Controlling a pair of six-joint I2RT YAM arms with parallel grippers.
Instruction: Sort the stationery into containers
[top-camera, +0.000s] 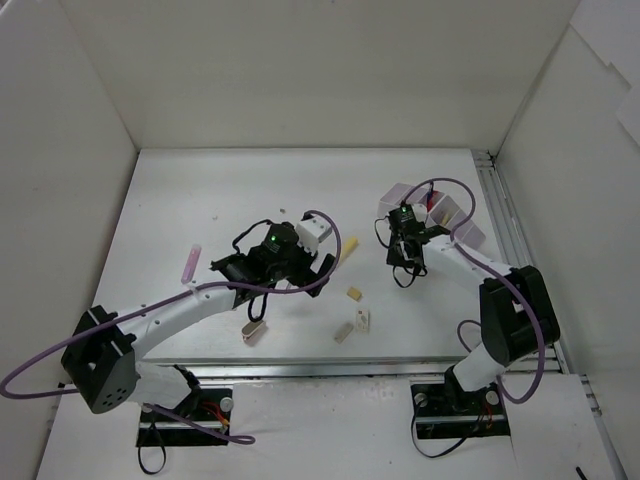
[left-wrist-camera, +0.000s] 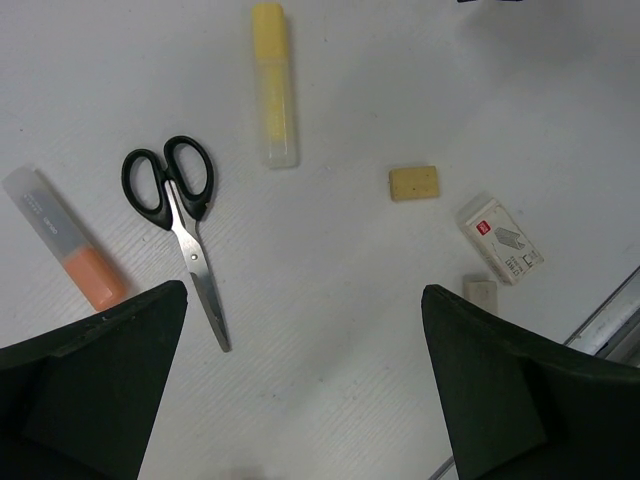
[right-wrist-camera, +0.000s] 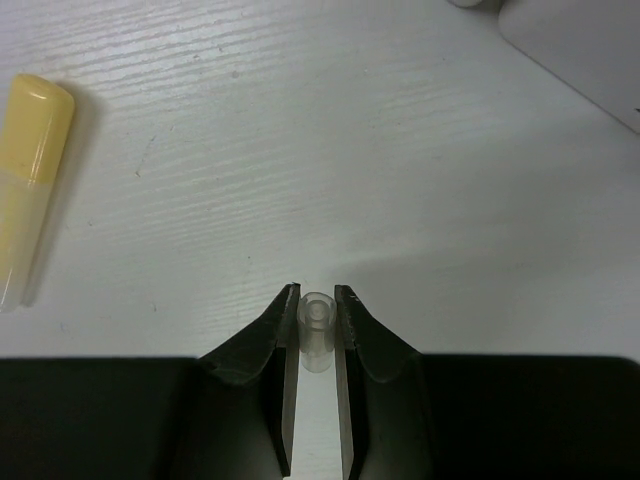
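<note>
My right gripper is shut on a small clear-and-white round-ended piece (right-wrist-camera: 317, 345), perhaps a pen end; most of it is hidden. It hangs over bare table, just in front of the white divided container (top-camera: 396, 197). My left gripper stands open above the table, nothing between its fingers. Below it, the left wrist view has black-handled scissors (left-wrist-camera: 190, 230), an orange highlighter (left-wrist-camera: 68, 240), a yellow highlighter (left-wrist-camera: 276, 85), a tan eraser (left-wrist-camera: 414, 183), a boxed eraser (left-wrist-camera: 502, 240) and a pale block (left-wrist-camera: 481, 294).
Dark and reddish stationery (top-camera: 431, 197) stands in the container. A pink highlighter (top-camera: 191, 263) lies at far left, and a wood-toned block (top-camera: 254, 332) near the front edge. The back of the table is clear. Purple cables loop over both arms.
</note>
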